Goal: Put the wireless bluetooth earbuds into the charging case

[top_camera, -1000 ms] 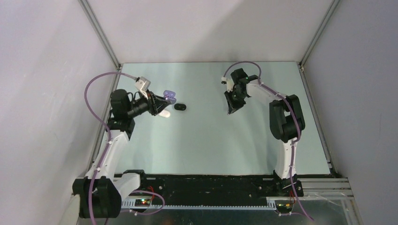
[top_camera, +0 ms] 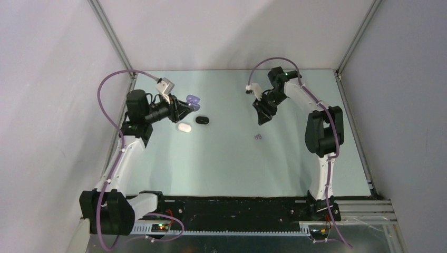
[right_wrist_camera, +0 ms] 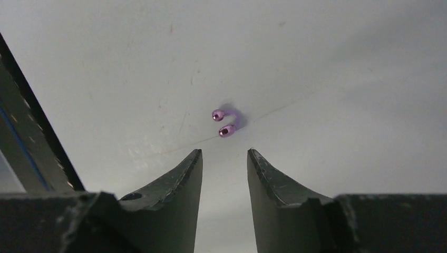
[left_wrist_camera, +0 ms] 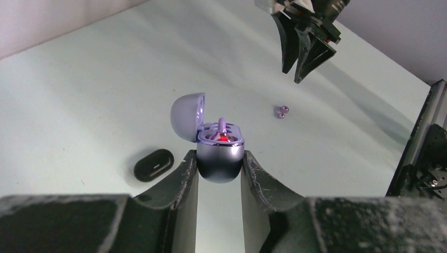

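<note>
My left gripper is shut on the open purple charging case [left_wrist_camera: 219,153], lid raised, holding it above the table at the left; an upright lavender piece and a red light show inside it. One small pink-purple clip-on earbud lies on the table [top_camera: 232,163], near the middle in the top view. My right gripper is above and beside it, its fingers apart with nothing between them.
A black oval object [top_camera: 202,120] and a white oval object [top_camera: 184,127] lie on the table below the left gripper. The front of the table is clear.
My right gripper has moved up and back from the earbud, which now shows clearly in the top view. My left gripper with the case has shifted slightly.
</note>
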